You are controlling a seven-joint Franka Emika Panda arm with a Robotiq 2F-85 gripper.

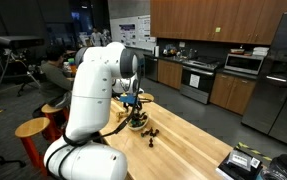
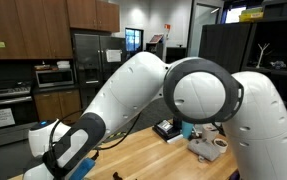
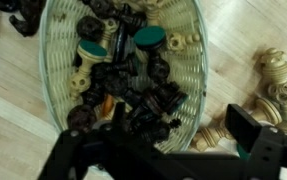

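Note:
In the wrist view, a pale woven basket (image 3: 49, 62) holds a heap of dark and light wooden chess pieces (image 3: 148, 70), some showing green felt bases. My gripper is open above the basket's near part, with a gap between its dark fingers. Nothing is held between them. Light chess pieces (image 3: 275, 68) lie loose on the table to the basket's right, and dark ones (image 3: 25, 18) lie at the upper left. Exterior view 1 shows the basket (image 1: 138, 126) on the wooden table, under the arm's end.
A few dark pieces (image 1: 151, 134) lie beside the basket in exterior view 1. Much of the table (image 1: 188, 140) to the right is bare. A black device (image 1: 241, 163) sits near its far right end. Stools (image 1: 30, 127) stand off the table at left.

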